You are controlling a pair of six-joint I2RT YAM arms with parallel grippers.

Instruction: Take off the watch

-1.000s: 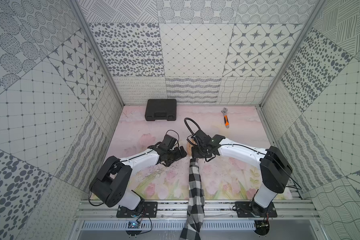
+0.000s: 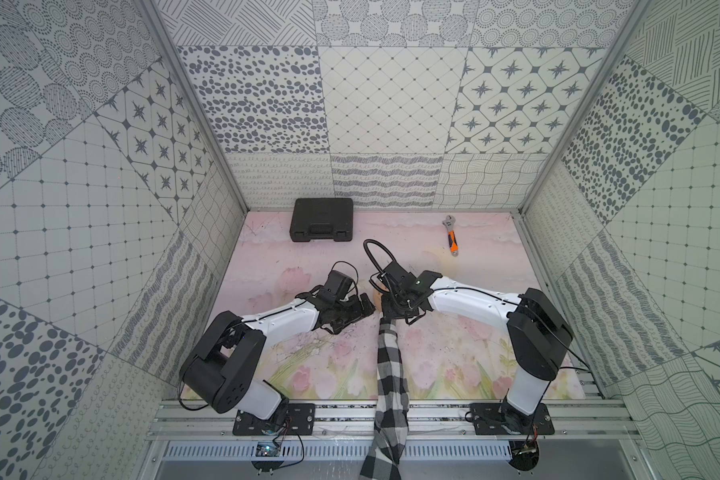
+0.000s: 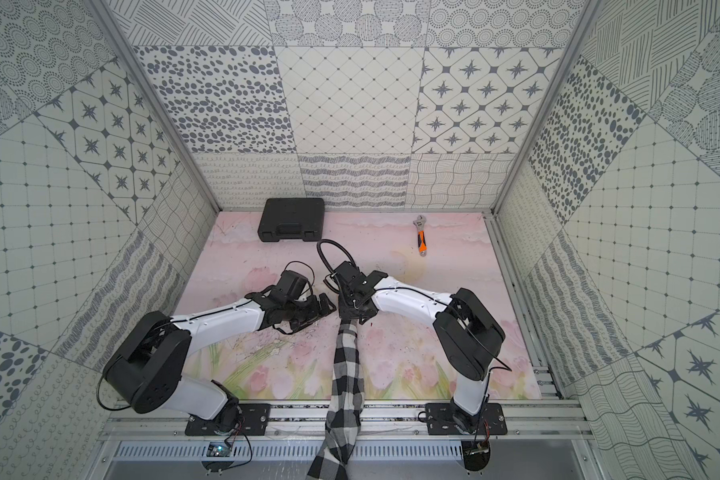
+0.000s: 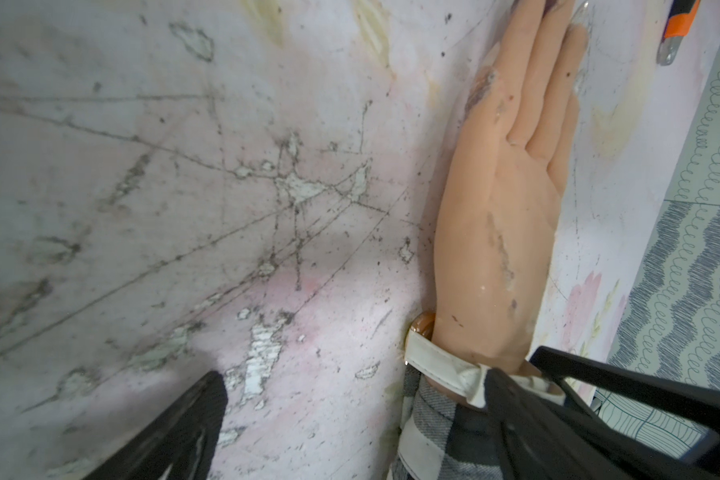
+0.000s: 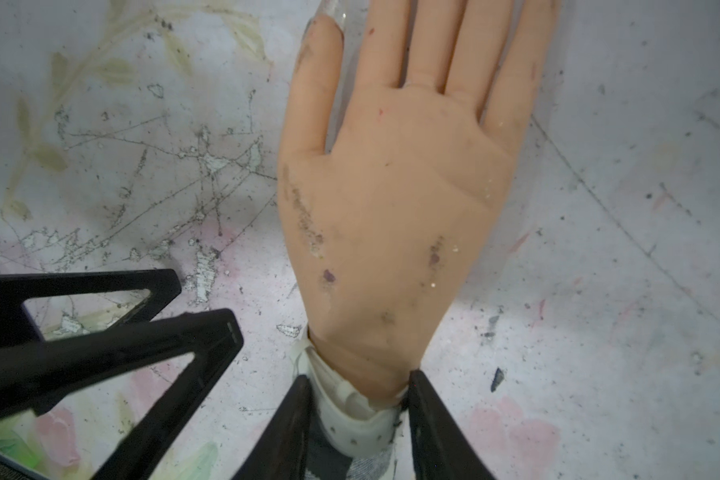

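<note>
A mannequin hand [image 4: 496,232] lies palm up on the table, its wrist ringed by the watch's white strap [image 5: 345,428] with small holes. At the wrist's left side a brownish metallic part [image 4: 424,323] of the watch shows. My right gripper is over the strap, fingers apart, one on each side of it; whether they touch it I cannot tell. Left of the wrist is my left gripper, open, with its right finger [image 4: 513,408] overlapping the strap in its wrist view. The arms hide the watch from above.
A checkered sleeve [image 2: 392,384] runs from the wrist over the table's front edge. At the back stand a black case [image 2: 321,220] and an orange-handled wrench [image 2: 452,237]. Both grippers are close together at the wrist; the side areas are clear.
The right arm has shifted a little to the left and toward the front, over the wrist. The left arm has barely moved. Hand and sleeve look the same.
</note>
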